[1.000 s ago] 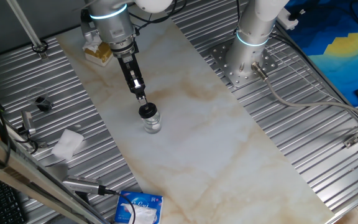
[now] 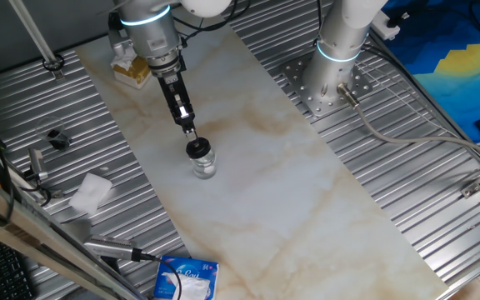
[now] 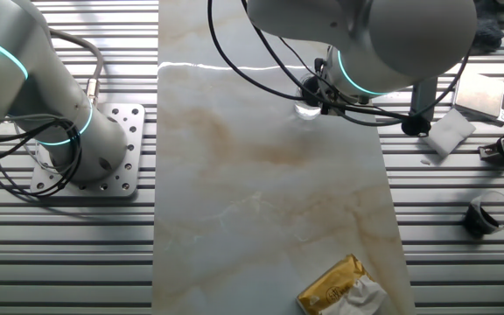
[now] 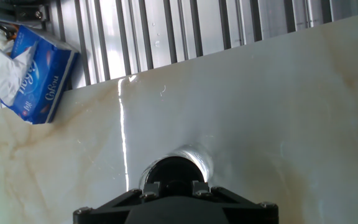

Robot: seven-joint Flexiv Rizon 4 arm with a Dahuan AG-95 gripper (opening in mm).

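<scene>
A clear glass jar (image 2: 204, 167) with a black lid (image 2: 198, 148) stands upright on the marble-patterned board. Something pale shows inside it. My gripper (image 2: 191, 134) points down at the lid, its fingertips at or just above the lid's top. Seen from the wrist, the gripper has its two fingertips apart, with the black lid (image 4: 174, 169) beneath and between them. Whether the fingers touch or press on the lid cannot be made out. The arm hides the gripper and most of the jar in exterior view 2.
A blue tissue pack (image 2: 187, 277) lies at the board's near-left end, and a golden tissue pack (image 2: 132, 68) at the far end. My own arm's base (image 2: 327, 83) stands to the right. The board is clear to the jar's right.
</scene>
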